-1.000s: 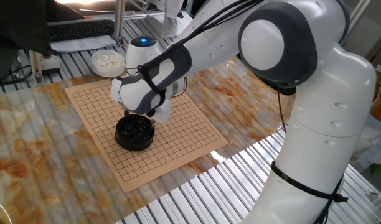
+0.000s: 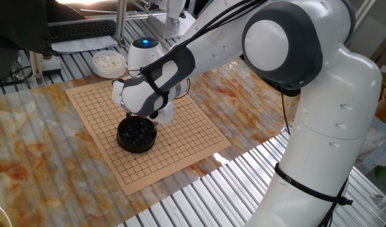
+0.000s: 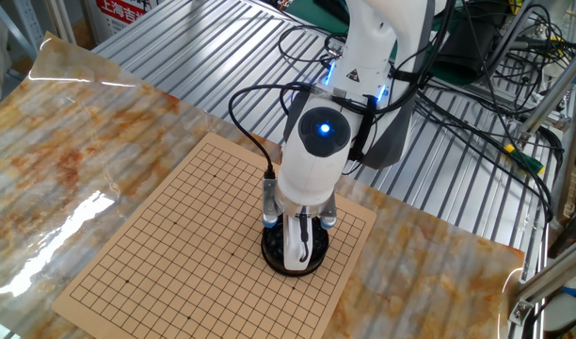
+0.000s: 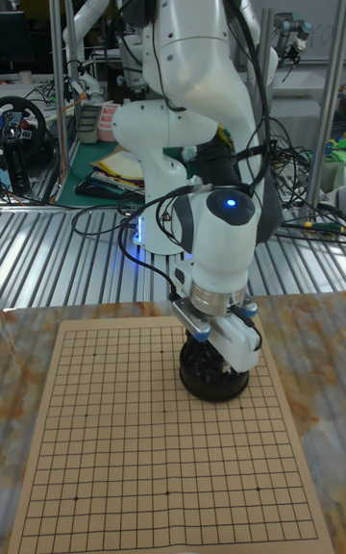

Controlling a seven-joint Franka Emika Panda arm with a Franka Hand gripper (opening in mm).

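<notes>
A round black bowl filled with black stones stands upright on the gridded go board. Directly over its rim is my gripper, pointing down. In exterior view 2 the fingers sit wide apart, one at each side of the bowl. Whether they press on the bowl or only stand around it cannot be made out, since the hand covers part of the rim. Exterior view 3 has the bowl on the board's right half, under the hand.
A bowl of white stones is behind the board, near a keyboard. Most of the board's left side is bare in exterior view 3. Marbled tabletop lies clear around it.
Only a very slight shift of the hand over the bowl shows. The bowl and the board have stayed in place.
</notes>
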